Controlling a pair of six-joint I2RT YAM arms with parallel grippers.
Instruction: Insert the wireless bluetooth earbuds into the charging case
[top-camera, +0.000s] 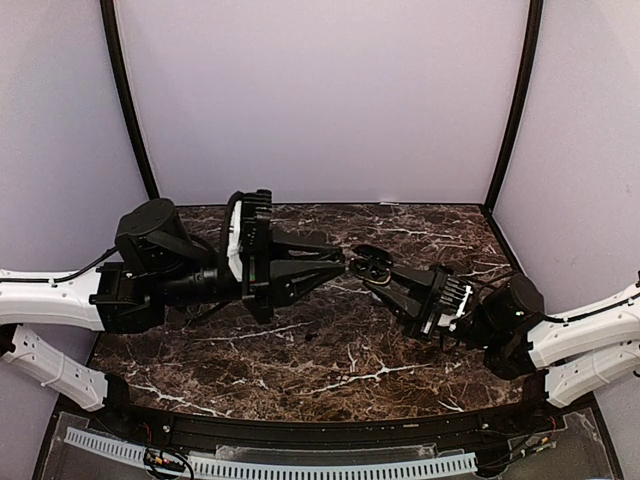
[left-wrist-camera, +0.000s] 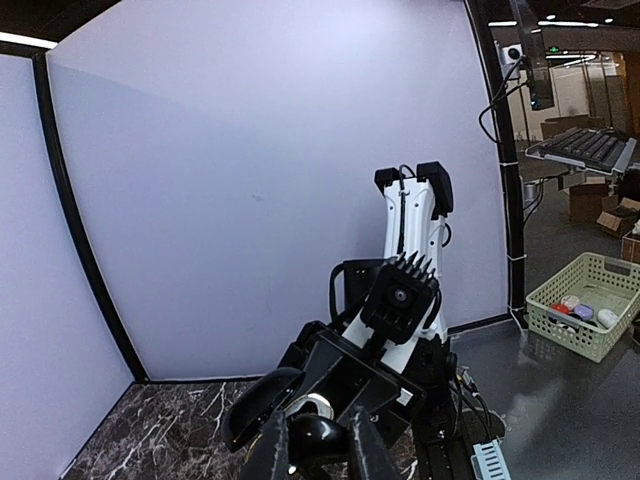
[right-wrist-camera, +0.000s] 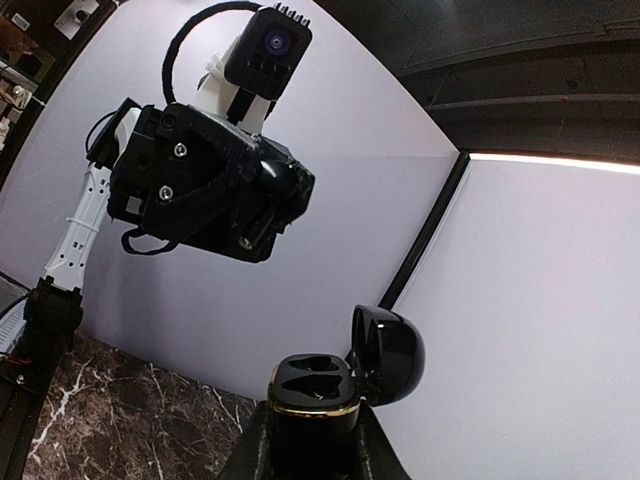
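The black charging case (right-wrist-camera: 313, 425), gold-rimmed with its lid (right-wrist-camera: 390, 355) standing open, sits upright between the fingers of my right gripper, which is shut on it. Dark hollows show in its top; I cannot tell whether an earbud lies in them. In the left wrist view a glossy black earbud (left-wrist-camera: 318, 438) is gripped by my left gripper, with the open case lid (left-wrist-camera: 258, 408) just beyond it. From above, the left gripper (top-camera: 342, 263) points at the case (top-camera: 370, 266) from the left, a small gap apart.
Far off to the right in the left wrist view stands a green basket (left-wrist-camera: 585, 337) with several small items. The table is otherwise mostly clear.
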